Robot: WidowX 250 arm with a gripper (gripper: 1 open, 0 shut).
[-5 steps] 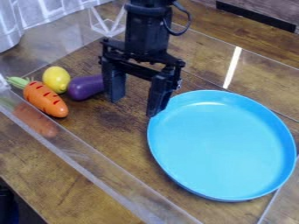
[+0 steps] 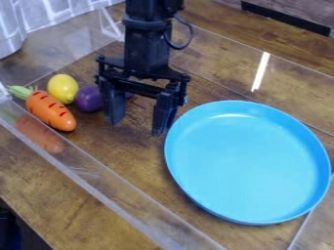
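The black gripper [image 2: 139,103] hangs low over the wooden table, its two fingers spread wide and pointing down, left of the blue plate [image 2: 245,161]. A purple toy eggplant [image 2: 89,97] is partly hidden behind the left finger; whether it touches it I cannot tell. A yellow toy lemon [image 2: 62,87] lies left of the eggplant, and an orange toy carrot [image 2: 50,109] with green leaves lies in front of the lemon.
A clear plastic barrier [image 2: 104,179] runs diagonally along the near left. A white object [image 2: 16,21] stands at the back left. Bare table lies at the back right and between gripper and front edge.
The gripper has shifted left, toward the eggplant, which is now more hidden behind it. The plate, lemon and carrot are where they were.
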